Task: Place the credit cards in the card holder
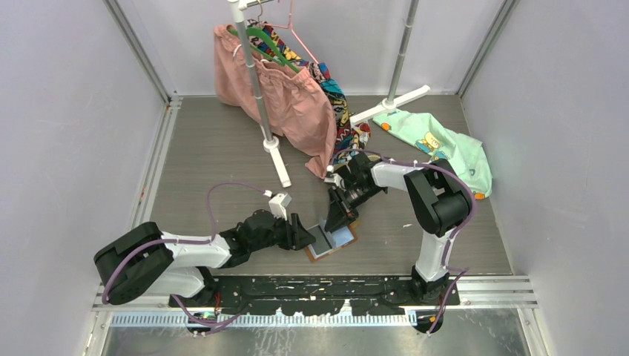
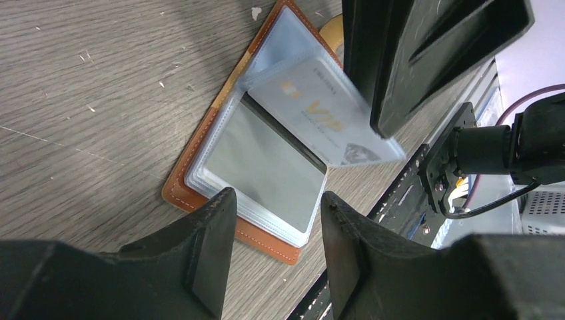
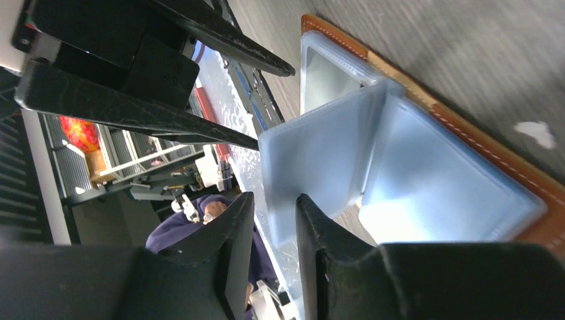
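The brown card holder (image 1: 317,256) lies open on the table with clear sleeve pages. In the left wrist view, a page with a gold-lettered "VIP" card (image 2: 303,110) stands tilted up from the middle. A grey sleeve (image 2: 263,170) lies flat beside it. My left gripper is open over the holder's near end, holding nothing. My right gripper is part open at the free edge of the lifted page (image 3: 320,160); whether the page sits between its fingers is unclear. A blue sleeve (image 3: 433,187) lies flat behind it.
A tan ring-shaped object (image 2: 331,32) lies beside the holder. A clothes rack (image 1: 278,159) with hanging garments stands at the back, and a green cloth (image 1: 460,152) lies at the right. The table left of the holder is clear.
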